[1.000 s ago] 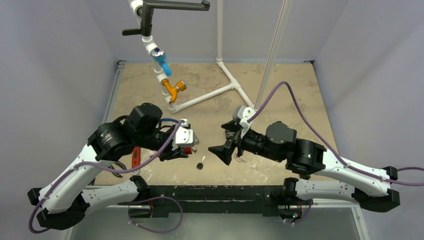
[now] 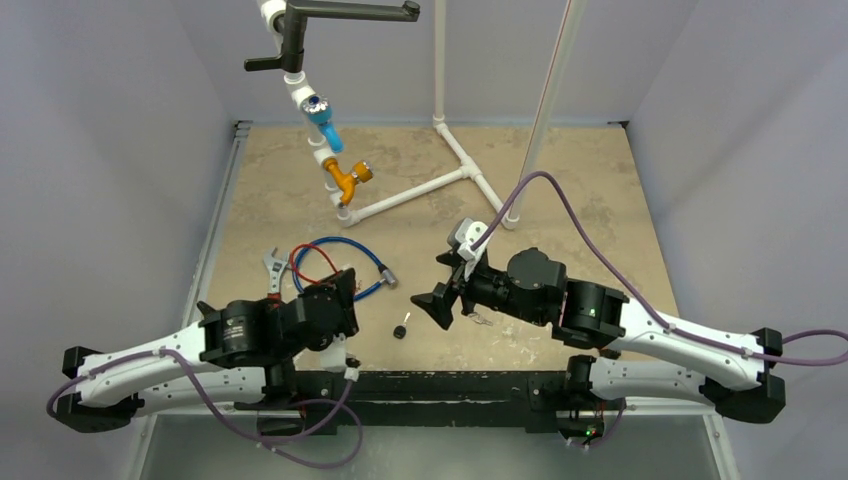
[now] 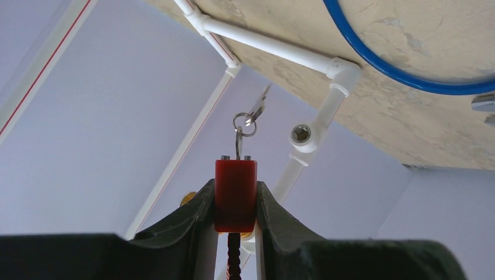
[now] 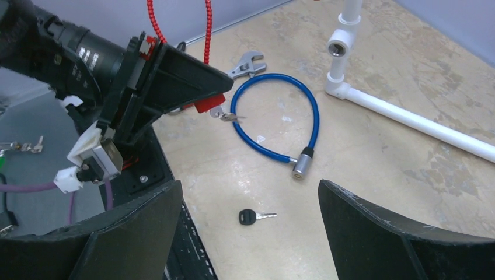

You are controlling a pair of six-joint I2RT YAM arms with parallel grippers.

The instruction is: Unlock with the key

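A small red lock (image 3: 236, 185) is pinched in my left gripper, which is shut on it. Keys (image 3: 258, 112) on a ring stick out of the lock's end, one of them seated in its face. In the right wrist view the lock's red cord (image 4: 208, 35) rises from behind the left fingers, and the keys (image 4: 229, 117) hang over the floor, left of the blue cable lock (image 4: 315, 116). My right gripper stands open with nothing between its fingers. Most of the left fingers are hidden in the top view.
On the floor lie a black-headed key (image 4: 247, 217), an adjustable wrench (image 4: 250, 63) and, by my right gripper, small metal keys (image 2: 481, 318). White pipes (image 2: 412, 193) with an orange tap (image 2: 346, 180) stand behind. Clear floor lies at the right.
My left arm has swung down and back from its raised pose, turning its wrist; the red cord loop now shows. My right gripper has shifted slightly left.
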